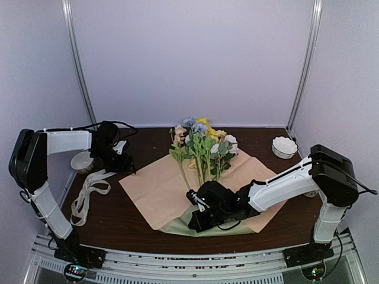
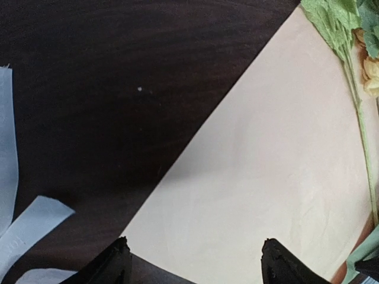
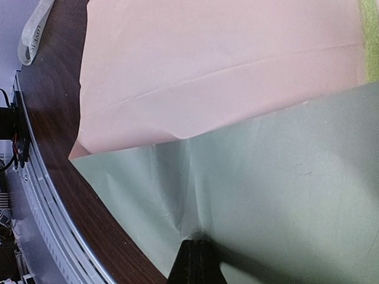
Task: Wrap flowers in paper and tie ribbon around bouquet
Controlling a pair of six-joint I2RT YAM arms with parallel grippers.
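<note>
A bouquet of fake flowers (image 1: 201,142) lies on pink wrapping paper (image 1: 148,195), with green paper (image 3: 284,177) folded along its front edge. My left gripper is open and empty above the paper's left corner, beside the white ribbon (image 1: 89,195). My right gripper is shut on the green paper's surface near the front; whether paper is between its fingers I cannot tell.
A white bowl (image 1: 284,148) stands at the back right, another (image 1: 82,163) at the left, partly behind my left arm. Bare dark table (image 2: 106,89) shows around the paper.
</note>
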